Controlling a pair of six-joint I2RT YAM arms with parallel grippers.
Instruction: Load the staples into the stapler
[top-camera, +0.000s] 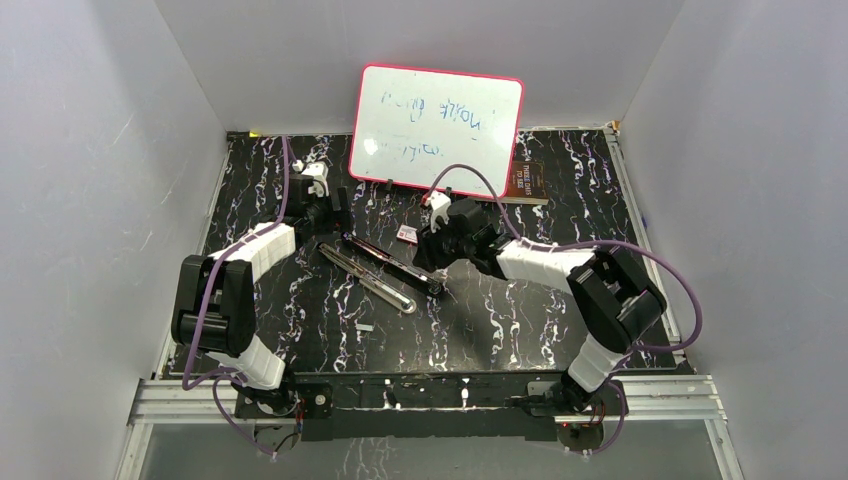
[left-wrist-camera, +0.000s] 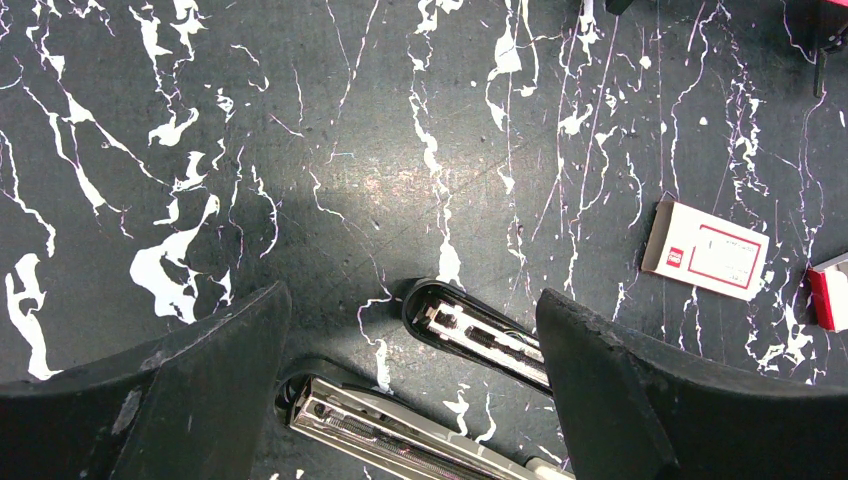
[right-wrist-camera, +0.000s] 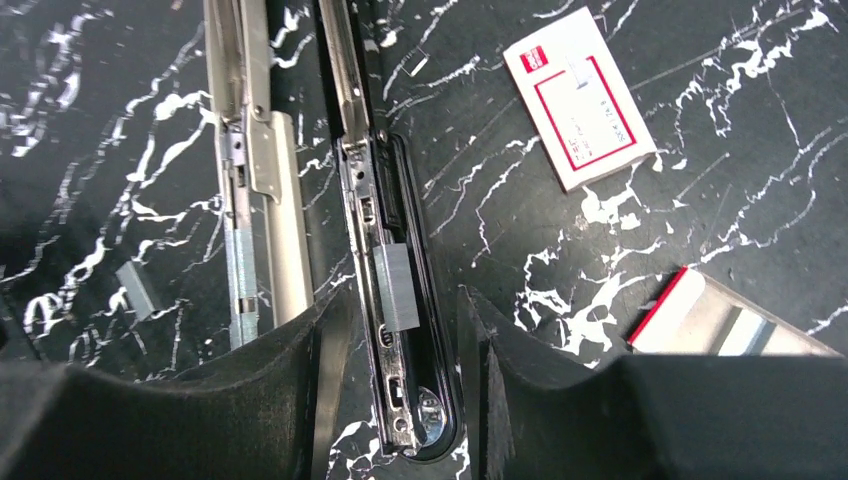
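Note:
The black stapler (right-wrist-camera: 348, 200) lies opened out flat on the dark marbled table. A grey strip of staples (right-wrist-camera: 398, 287) rests on its base, tilted slightly against the channel rather than clearly down inside it. Beside it lies a beige stapler (right-wrist-camera: 285, 230), opened as well, with staples (right-wrist-camera: 240, 275) in its channel. My right gripper hovers over the black stapler's end, fingers part open and nothing between its fingers. Beyond the staplers' other ends, my left gripper stands open and empty.
A white staple box (right-wrist-camera: 582, 100) and an open red-edged box (right-wrist-camera: 720, 315) lie beside the black stapler. One loose staple strip (top-camera: 364, 327) sits near the table's front. A whiteboard (top-camera: 440, 120) and a book (top-camera: 527, 182) stand at the back.

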